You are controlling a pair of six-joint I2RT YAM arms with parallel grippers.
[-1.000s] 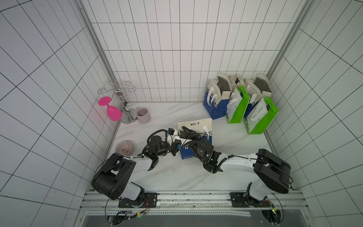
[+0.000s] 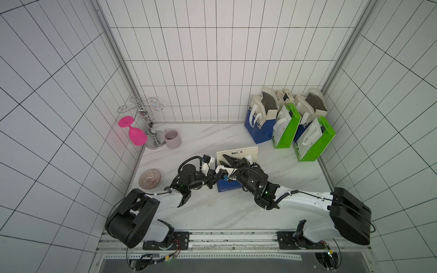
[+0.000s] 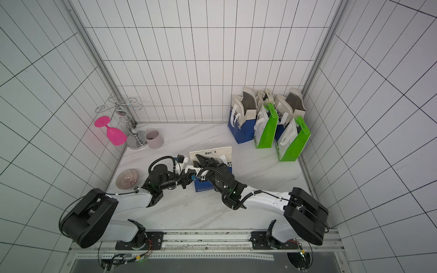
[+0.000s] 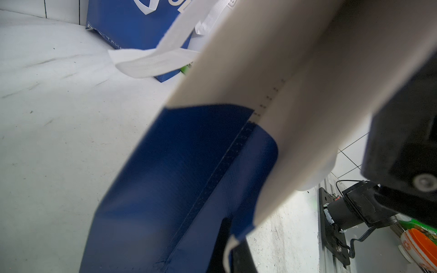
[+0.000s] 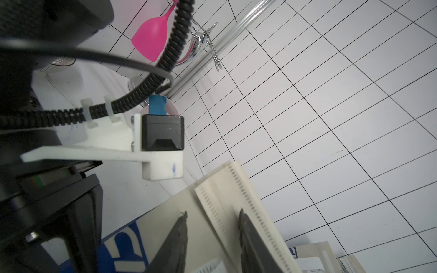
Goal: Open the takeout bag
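The blue and cream takeout bag [image 2: 236, 151] stands in the middle of the table, its front partly covered by both arms. In the left wrist view, the bag's side [image 4: 136, 182] fills the middle. My left gripper is shut on a thin edge of the bag low in that view. My right gripper is part open in front of the bag's cream upper panel [image 5: 218, 191], its dark fingers [image 5: 248, 245] spread apart. Nothing is clearly gripped between them; whether they touch the panel cannot be told.
Several blue and green bags [image 2: 284, 125] stand at the back right. A pink glass hangs on a metal rack [image 2: 152, 134] at the back left, beside a mug [image 2: 172, 138]. A clear dish [image 2: 149, 178] lies left of my left arm. The back middle of the table is clear.
My right arm has shifted to the right. The bag's top edge has moved slightly right and lower in the top left view. My left gripper has hardly moved.
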